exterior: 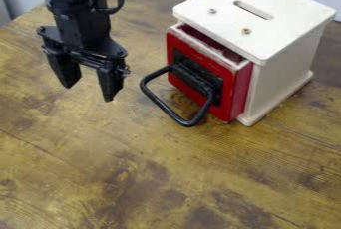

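Observation:
My black gripper (pixel 86 76) hangs at the upper left, its two fingers apart with nothing between them, above the wooden floor and left of a white wooden box (pixel 282 74). The box has a slot and two screws on its top and a red front panel (pixel 232 94) standing slightly out from the body, with a gap at its upper edge. A black loop handle (pixel 166 105) on the panel sticks out toward the lower left, apart from my gripper.
The wooden surface (pixel 147 183) is clear in the front half and around the left. A pale wall shows at the top corners behind.

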